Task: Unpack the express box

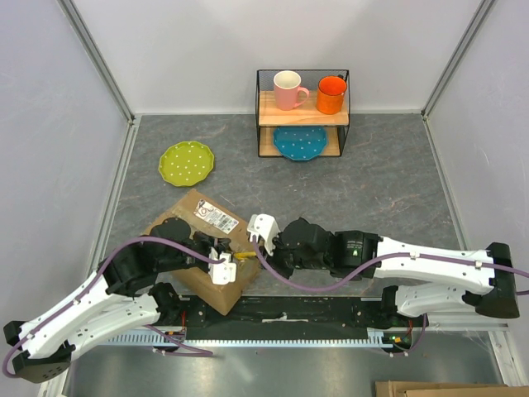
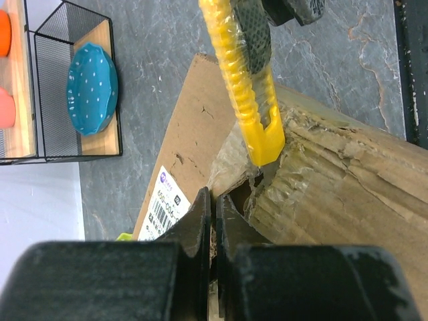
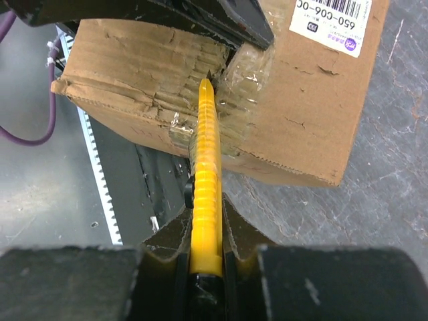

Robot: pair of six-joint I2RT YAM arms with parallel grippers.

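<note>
A taped brown cardboard box [image 1: 231,298] with a white label [image 1: 216,217] stands turned at an angle at the front left, partly covered by my arms. My right gripper is shut on a yellow box cutter [image 3: 207,174], whose tip meets the taped seam. In the left wrist view the cutter [image 2: 251,107] lies against crumpled clear tape beside a dark gap in the box top. My left gripper is shut at the edge of that gap, with a bit of the tape or flap at its fingertips; which of the two is unclear.
Behind the box lies a green dotted plate [image 1: 186,163]. A wire rack [image 1: 302,120] at the back holds a pink mug [image 1: 287,89], an orange mug [image 1: 331,95] and a blue plate [image 1: 300,142]. Another carton [image 1: 446,389] shows at the front right. The counter's right half is clear behind my right arm.
</note>
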